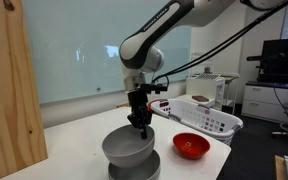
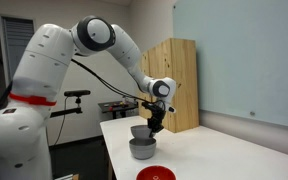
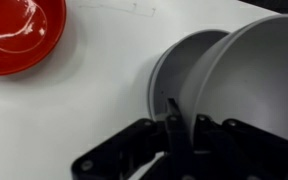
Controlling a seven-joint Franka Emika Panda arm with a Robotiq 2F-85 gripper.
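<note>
A grey bowl (image 1: 129, 143) hangs tilted from my gripper (image 1: 141, 128), which is shut on its rim. Below it, a second grey bowl (image 1: 137, 171) rests on the white table, and the held bowl covers part of its opening. In the wrist view, the held bowl (image 3: 249, 80) fills the right side, with the rim of the lower bowl (image 3: 164, 75) showing behind it. Whether the two bowls touch is not clear. To one side sits a red bowl (image 1: 191, 146), also plain in exterior view 2 (image 2: 156, 174).
Behind the red bowl stands a white laundry basket (image 1: 206, 122) at the table's edge. A wooden panel (image 1: 14, 85) rises at the left of exterior view 1. White table surface (image 1: 74, 145) lies free left of the grey bowls.
</note>
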